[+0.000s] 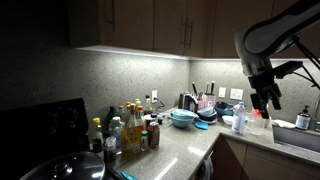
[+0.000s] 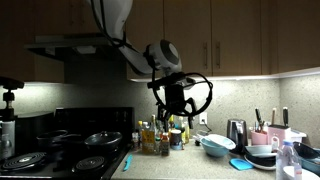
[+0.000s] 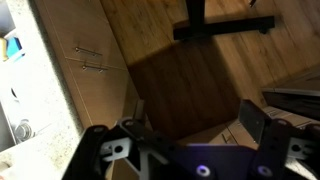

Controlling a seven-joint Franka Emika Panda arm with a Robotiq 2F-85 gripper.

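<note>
My gripper (image 1: 265,102) hangs in the air near the sink end of the counter in exterior view 1, pointing downward. Exterior view 2 has the gripper (image 2: 178,112) in front of the wall cabinets, above counter height. In the wrist view, the two dark fingers of the gripper stand wide apart, with wood floor visible between and beyond them. It is open and holds nothing. A clear plastic bottle (image 1: 239,118) stands on the counter close to the gripper in exterior view 1.
Several bottles and jars (image 1: 130,130) crowd the counter beside the stove, where a lidded pot (image 1: 73,167) sits. Blue bowls (image 1: 183,117), a kettle (image 2: 237,131) and a knife holder (image 2: 273,133) stand farther along. Bare countertop (image 1: 172,158) lies in front of the bowls.
</note>
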